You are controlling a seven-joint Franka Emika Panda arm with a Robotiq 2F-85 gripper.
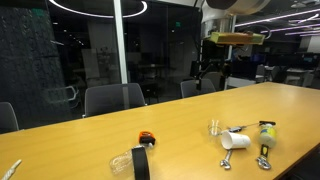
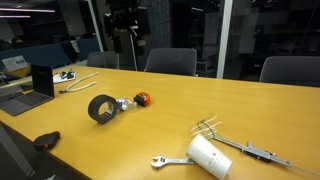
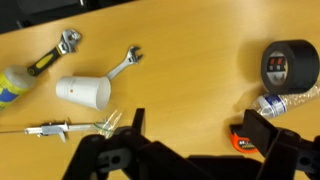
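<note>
My gripper hangs well above the table, its two black fingers wide apart with nothing visible between them. In exterior view 1 it [image 1: 208,76] is a dark shape over the table's far side. A white cup [image 3: 84,91] lies on its side. Near it are a small wrench [image 3: 126,62], a larger wrench with a dark handle [image 3: 55,52], a caliper-like tool [image 3: 60,128] and a bottle with a yellow-green label [image 3: 14,84]. On the other side are a black tape roll [image 3: 290,66], a clear plastic bottle [image 3: 280,104] and an orange-and-black object [image 3: 241,140].
The yellow table [image 1: 70,145] has bare room between the two groups. At its far left in exterior view 2 stand a laptop [image 2: 42,85] and a dark mouse-like object [image 2: 46,141]. Chairs [image 2: 171,61] line the back edge.
</note>
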